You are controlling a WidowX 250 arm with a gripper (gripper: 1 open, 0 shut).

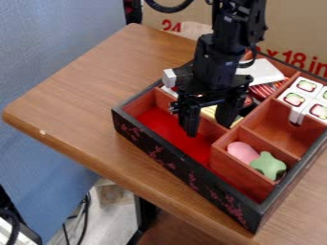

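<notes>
My black gripper [208, 119] reaches down from the top into a dark patterned box [189, 172], over its red-floored left compartment [173, 134]. The fingertips are apart, low in the box near a yellow item [209, 109] partly hidden behind them; whether anything is between them is unclear. A pink oval [242, 150] and a green cross-shaped piece [267, 165] lie in the front right compartment. The middle right compartment [274, 124] looks empty.
A white item with red-framed squares [303, 100] rests at the box's right. Red striped packets and a white piece fill the back. The wooden table [102, 86] is clear on the left; a cardboard box [173, 29] stands behind.
</notes>
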